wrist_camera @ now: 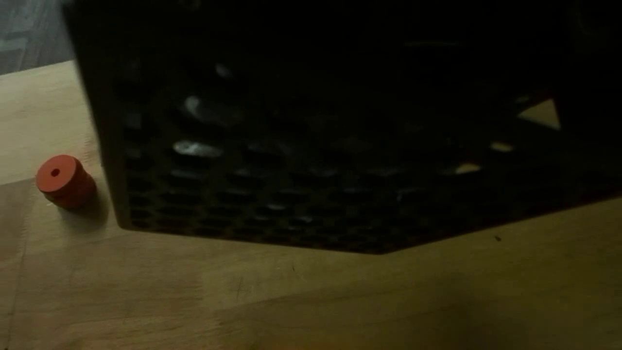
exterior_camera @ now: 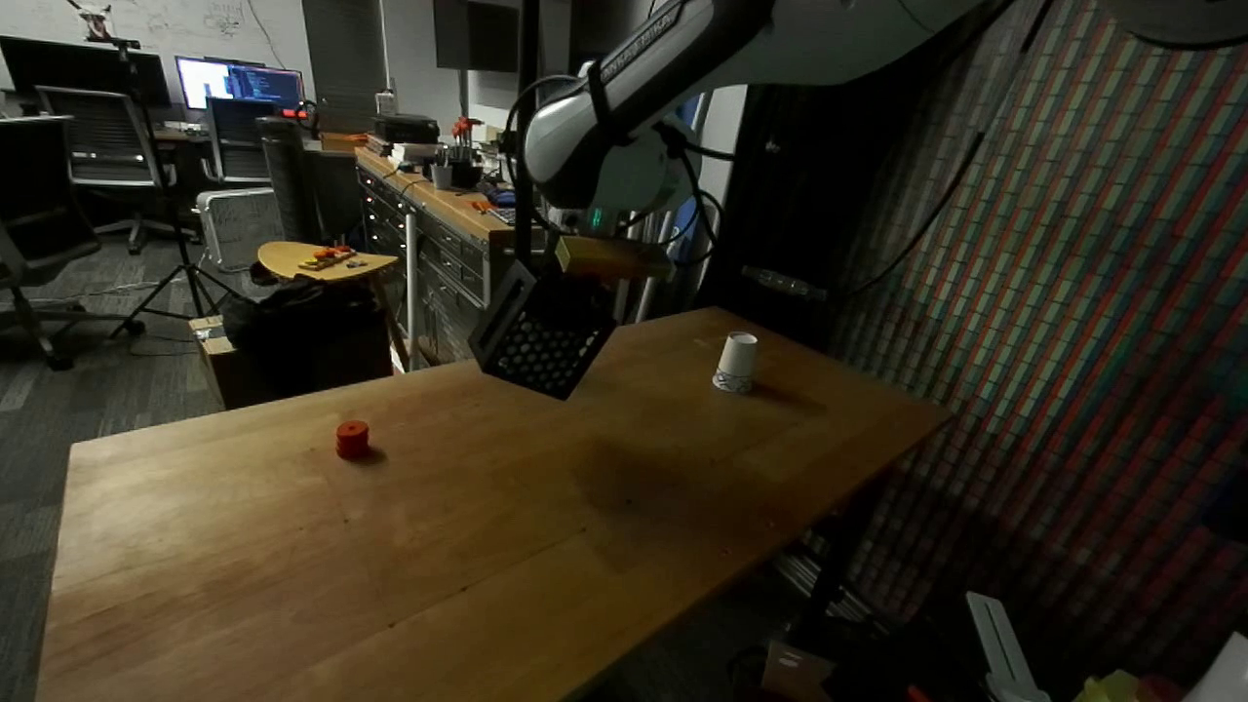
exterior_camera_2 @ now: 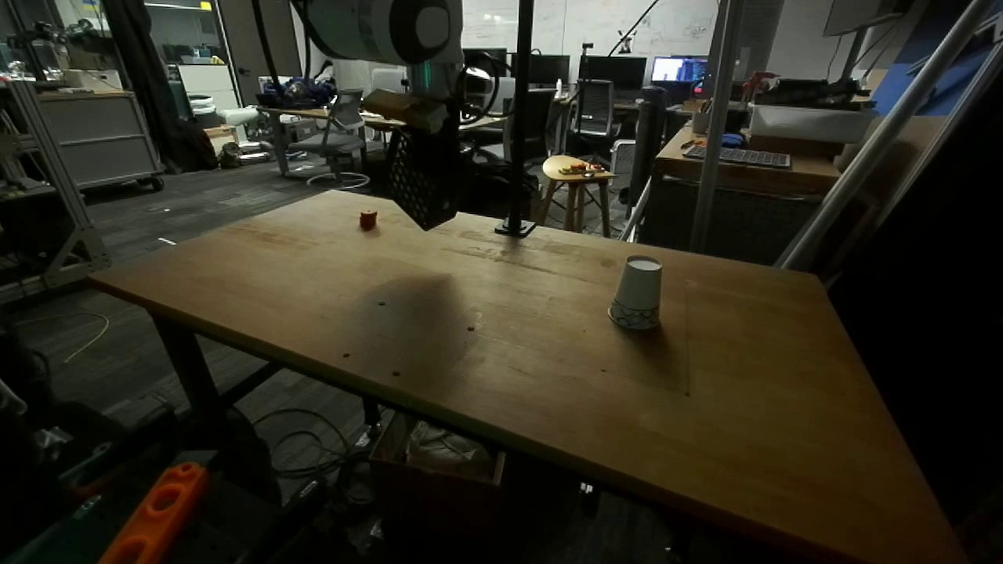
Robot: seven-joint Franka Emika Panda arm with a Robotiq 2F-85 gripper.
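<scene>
A black box with perforated walls [exterior_camera: 545, 341] hangs tilted in the air from the end of my arm, above the table's far side. It fills much of the wrist view as a dark, holed wall [wrist_camera: 280, 192]. My gripper [exterior_camera: 569, 273] is at the box's upper part; darkness and the box hide its fingers, so how it bears the box cannot be seen. On the table, left of the box, stands a small red ridged cylinder [exterior_camera: 352, 440] with a hole in its top [wrist_camera: 56, 172]. A white paper cup [exterior_camera: 736, 362] rests upside down to the right.
The wooden table [exterior_camera: 468, 526] is bare through its middle and front. A dark upright pole [exterior_camera_2: 519, 178] stands at its far edge, close to the box. Under the arm's end sits a tan block-like piece [exterior_camera_2: 406, 110].
</scene>
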